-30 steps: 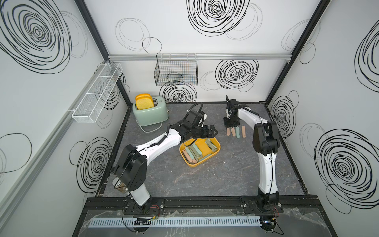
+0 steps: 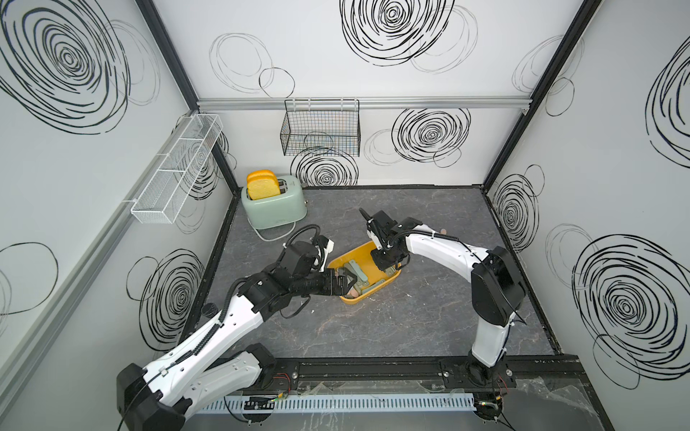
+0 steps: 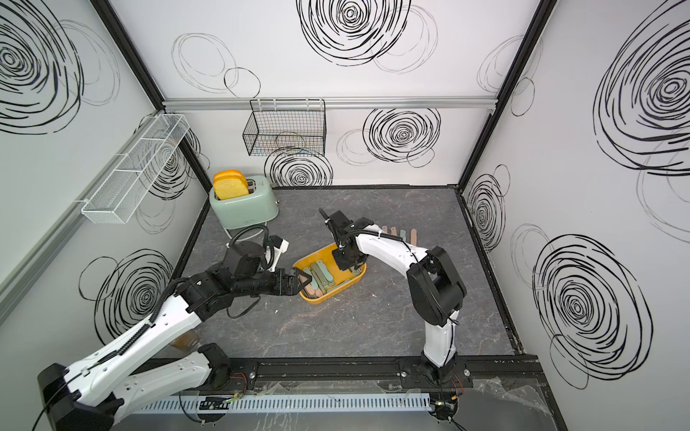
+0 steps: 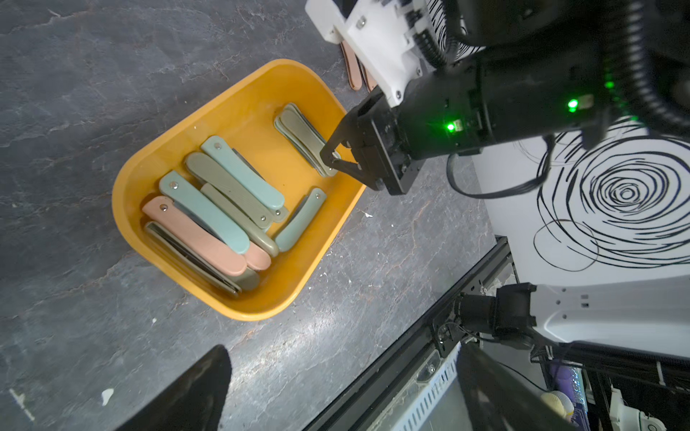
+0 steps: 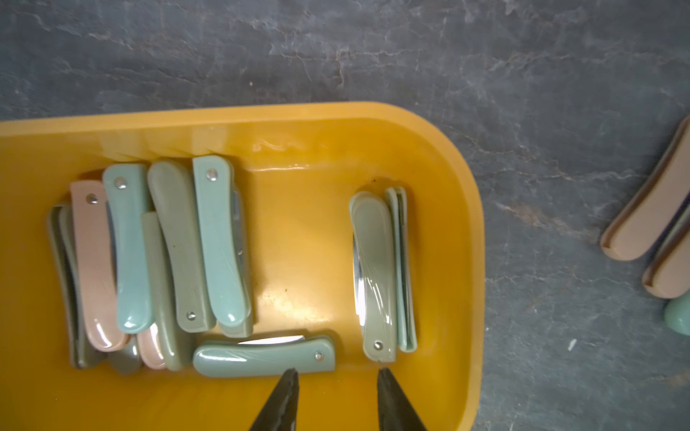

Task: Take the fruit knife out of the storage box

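The yellow storage box [image 5: 424, 136] lies on the table with several folding fruit knives inside. A tight group of pink, blue and olive knives [image 5: 133, 248] fills one end. One green knife [image 5: 266, 359] lies along the near wall, and a pair of olive knives [image 5: 373, 280] lies by the other end. My right gripper hangs open over the box near that pair, nothing between its fingers. My left gripper is also open and empty, over the box's left end in the top left view [image 2: 348, 282].
Several knives [image 3: 401, 234] lie in a row on the table right of the box, partly behind the right arm. A green toaster [image 2: 275, 204] stands at the back left. The table front right is clear. Both arms are close together over the box.
My right gripper has moved left and forward from the row of knives to above the box. My left gripper has drawn back left and toward the front, from the box's far side to its left end.
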